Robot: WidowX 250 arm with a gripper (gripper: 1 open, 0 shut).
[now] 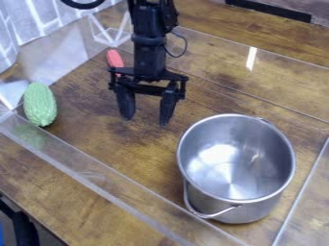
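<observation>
A black gripper (pixel 146 108) hangs over the middle of the wooden surface, its two fingers spread apart with nothing visible between them. To its left lies a pale green vegetable, perhaps a corn cob or cabbage (pixel 40 104). A slim red object (pixel 114 59) lies behind the gripper, slightly left. A large steel pot (pixel 234 160) stands at the front right, apart from the gripper.
Clear low walls or strips (pixel 90 178) border the work area. The wood is bare in front of the gripper and at the back right. A crumpled light sheet is at the back left.
</observation>
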